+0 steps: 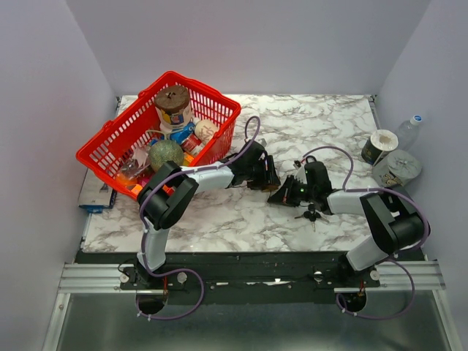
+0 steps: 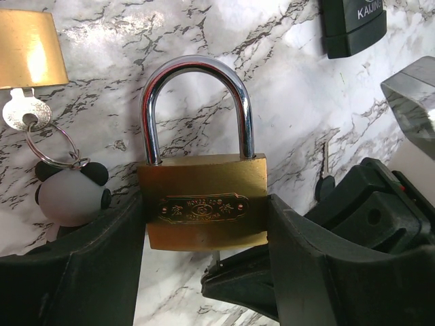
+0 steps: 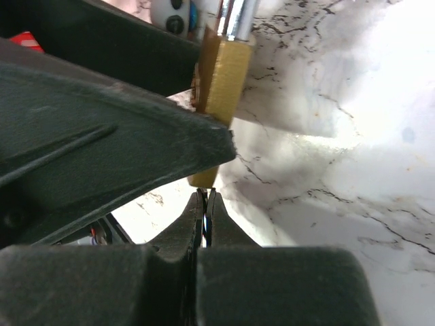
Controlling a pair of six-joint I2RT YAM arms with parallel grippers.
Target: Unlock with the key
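Note:
In the left wrist view a brass padlock (image 2: 202, 200) with its steel shackle upright is held between the fingers of my left gripper. My right gripper is shut, its tips just below the padlock's bottom edge; a thin silvery sliver shows along them, apparently the key (image 2: 217, 258), largely hidden. In the top view both grippers, left (image 1: 265, 179) and right (image 1: 275, 196), meet near the table's middle.
A red basket (image 1: 95, 153) fills the left. A second brass lock (image 2: 30, 44), keys on a ring, and a black lock (image 2: 352, 24) lie nearby. A bottle and containers stand at the right; spare keys (image 1: 311, 216) lie in front.

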